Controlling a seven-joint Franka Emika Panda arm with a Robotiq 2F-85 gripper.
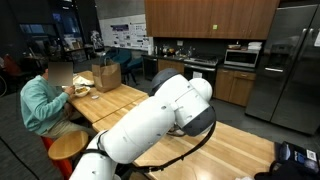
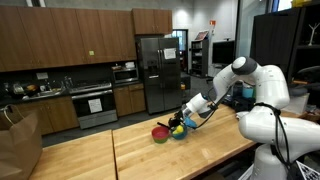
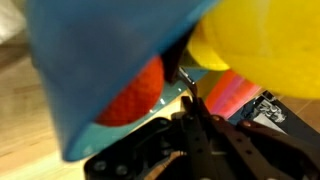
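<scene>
In exterior view 2, my gripper is low over the table, right above a blue bowl and a small yellow thing. A red bowl stands to the left of the blue one. In the wrist view, the dark fingers run in among a blurred blue surface, a yellow object and a red object. My gripper is shut, but these close surfaces hide what lies between its tips. The arm hides the bowls in exterior view 1.
The long wooden table is mostly bare on its near side. At the left edge stands a brown paper bag. A person sits at the table's far left in exterior view 1, near the same paper bag.
</scene>
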